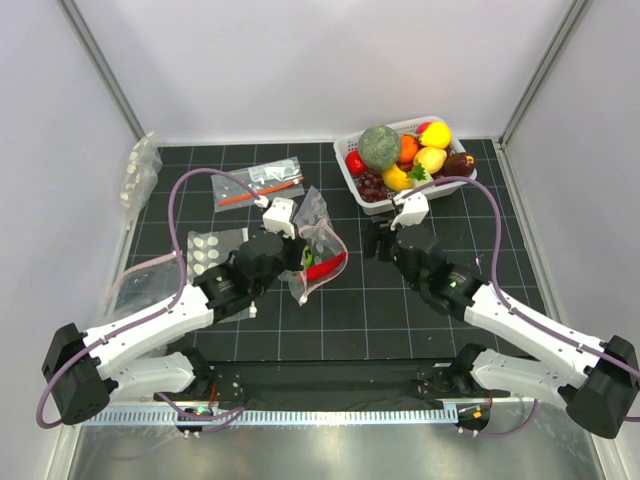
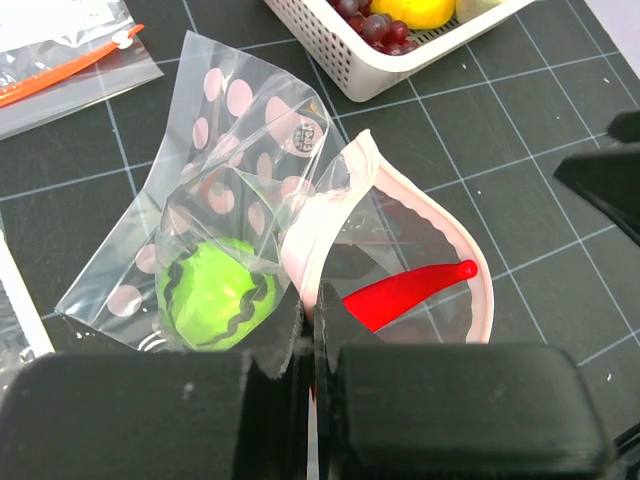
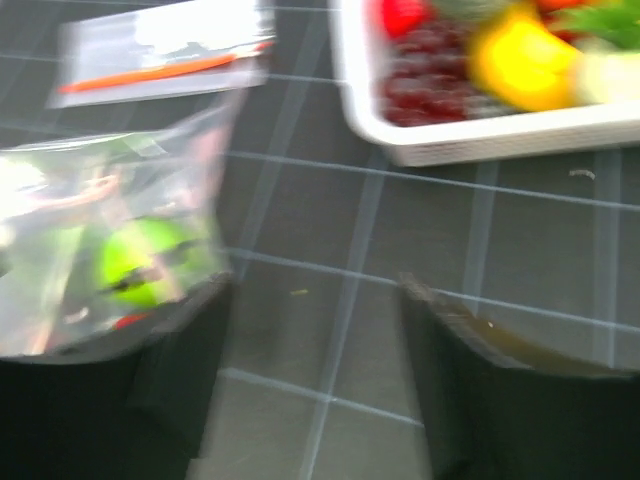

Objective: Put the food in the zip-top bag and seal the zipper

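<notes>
In the left wrist view, the clear bag with pink dots (image 2: 239,97) lies on the mat, its pink-edged mouth (image 2: 455,235) spread apart. My left gripper is shut on the bag's pink rim. Inside the bag rest a green ball-shaped food with dark stripes (image 2: 205,295) and a red chili pepper (image 2: 410,292); the pepper lies just within the mouth, its lower part hidden by my left fingers. To the right of the bag, my right gripper stands open above bare mat, nothing between its fingers.
A white basket (image 1: 346,175) of fruit and vegetables stands at the back right. An orange-zip bag (image 1: 258,184) lies behind the dotted bag, and a white-dotted bag (image 1: 213,246) lies left of it. The right front of the mat is clear.
</notes>
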